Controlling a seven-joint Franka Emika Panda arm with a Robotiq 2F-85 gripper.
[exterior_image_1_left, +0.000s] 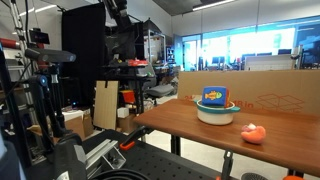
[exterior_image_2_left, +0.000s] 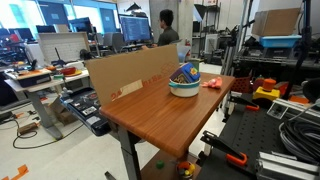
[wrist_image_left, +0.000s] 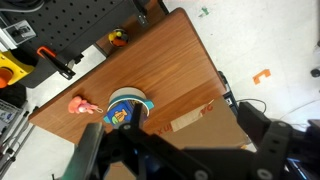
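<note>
A white pot with teal handles (exterior_image_1_left: 215, 116) stands on the wooden table. A blue item with a colourful fish picture (exterior_image_1_left: 215, 97) rests in it, its top sticking out above the rim. To the right of the pot, a pinkish-orange toy (exterior_image_1_left: 254, 134) lies on the tabletop. Seen from above in the wrist view are the pot (wrist_image_left: 128, 94), the blue item (wrist_image_left: 119, 113) and the toy (wrist_image_left: 83, 105). My gripper is high above the table, its dark fingers spread wide and open. Nothing shows held between them. The fingers cover part of the view's lower edge.
Tall cardboard panels (exterior_image_2_left: 135, 91) stand along one side of the table (exterior_image_2_left: 170, 118). Much of the tabletop away from the pot is bare. Clamps with orange parts (exterior_image_2_left: 237, 157) and black cables lie by the robot's base. A person (exterior_image_2_left: 166, 28) is in the background.
</note>
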